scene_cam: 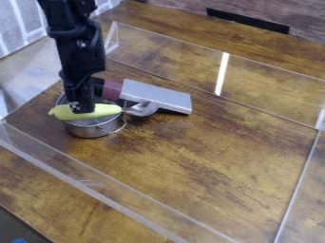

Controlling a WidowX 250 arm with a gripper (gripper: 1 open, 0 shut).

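A black gripper (pixel 84 98) hangs over a round metal pot (pixel 99 127) at the left of the camera view. A yellow elongated object (pixel 99 111) lies across the pot's opening, just below the fingertips. Whether the fingers touch it is hard to tell; the fingers' state is not clear either.
A silver cleaver-like blade (pixel 156 96) and a dark red object (pixel 108 87) lie behind and beside the pot. Clear low walls border the wooden table (pixel 216 171), whose middle and right are empty.
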